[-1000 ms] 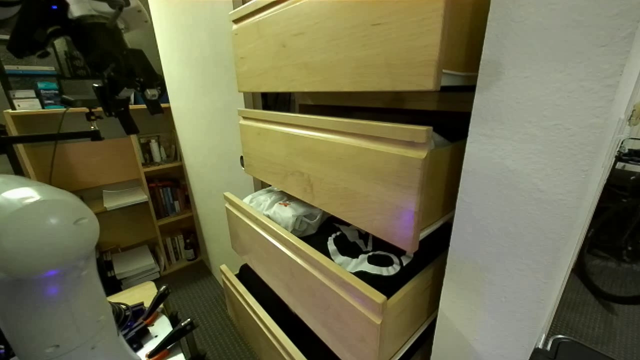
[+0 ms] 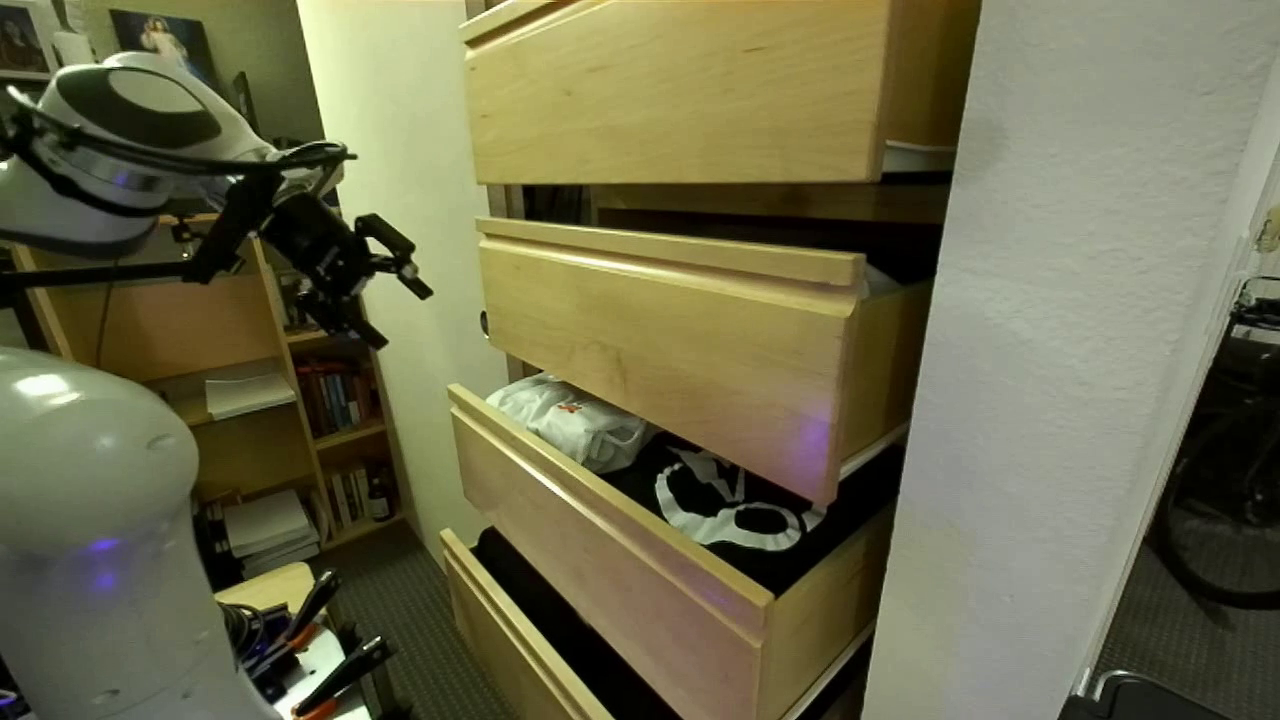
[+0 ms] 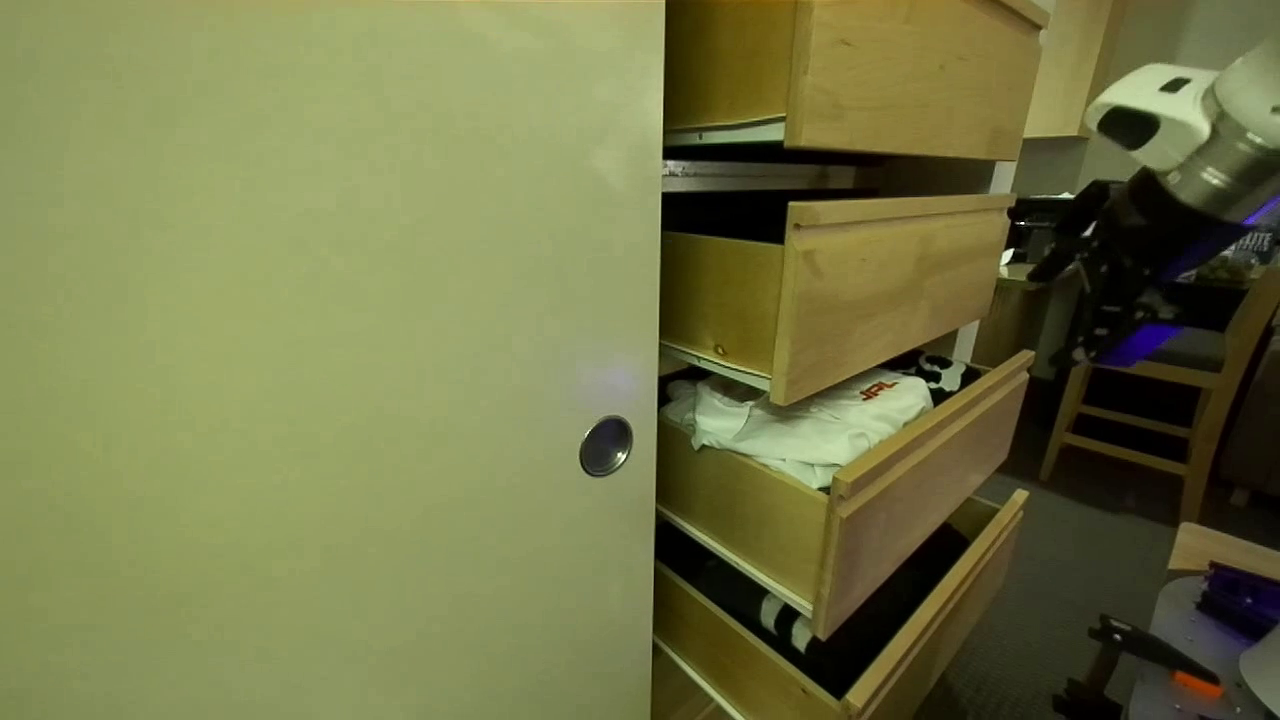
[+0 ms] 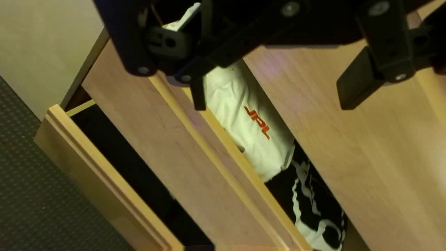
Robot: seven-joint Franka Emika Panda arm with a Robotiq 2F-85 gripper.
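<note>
My gripper [image 2: 402,312] hangs in the air to the left of the wooden drawers in exterior view 1, its fingers spread wide. In the wrist view the fingers [image 4: 359,79] stand far apart, so the gripper is open and holds nothing. Beyond them, a white cloth with red JPL lettering [image 4: 238,108] lies in the third drawer down [image 2: 600,528]. Beside it is a black cloth with a white print [image 2: 732,516]. The drawer above [image 2: 672,324] overhangs part of both cloths. The bottom drawer [image 3: 948,612] is also pulled out and contains dark cloth.
The top drawer [image 2: 684,96] juts out above the others. A pale door panel [image 3: 324,360] flanks the drawers on one side, a white wall [image 2: 1068,300] on the other. Clamps [image 2: 342,678] lie by the robot's base. Open air separates the gripper from the drawer fronts.
In exterior view 1 the gripper has moved to the right and down, nearer the drawers, and its wrist has turned towards them. The drawers and cloths have not moved.
</note>
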